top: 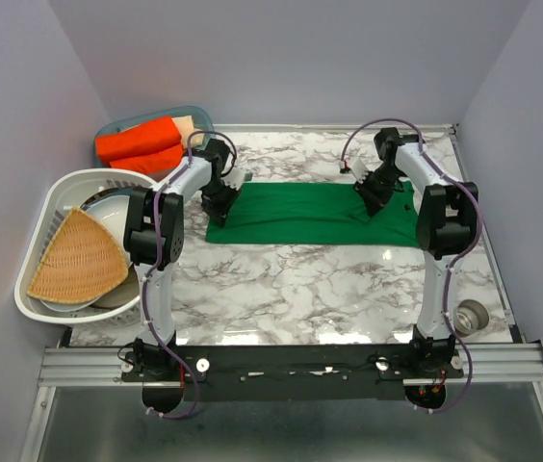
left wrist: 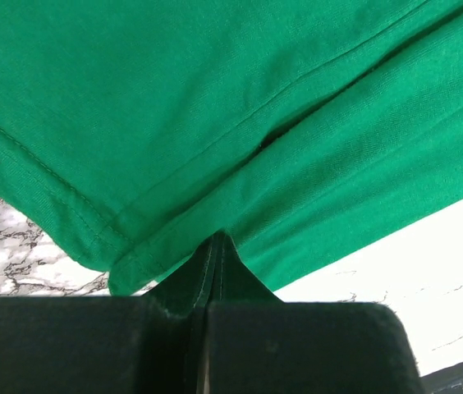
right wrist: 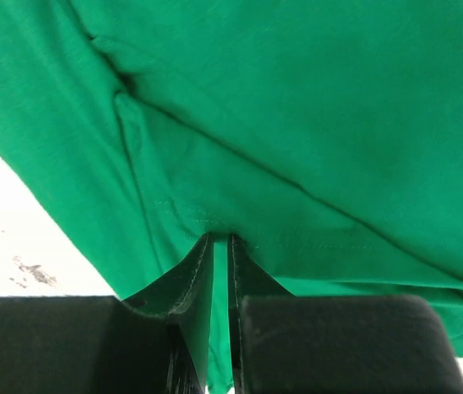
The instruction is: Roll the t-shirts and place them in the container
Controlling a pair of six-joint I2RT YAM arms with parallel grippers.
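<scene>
A green t-shirt (top: 291, 214) is spread as a long folded strip across the marble table. The left gripper (top: 220, 221) is at the strip's left end; in the left wrist view its fingertips meet at a fold of green cloth (left wrist: 215, 98), close to the hem. It is shut, and whether cloth is caught between the tips is hidden. Toward the strip's right end is the right gripper (top: 374, 209). Its fingers (right wrist: 184, 275) stand slightly apart in the right wrist view, over a flap of the shirt (right wrist: 240, 197), with green cloth visible through the narrow gap.
At the left stands a white basket (top: 29, 279) holding a woven tray (top: 79, 260) and dishes. Behind it, a blue bin (top: 193, 115) contains orange cloths (top: 139, 144). A metal cup (top: 471, 317) sits front right. Bare marble lies in front of the shirt.
</scene>
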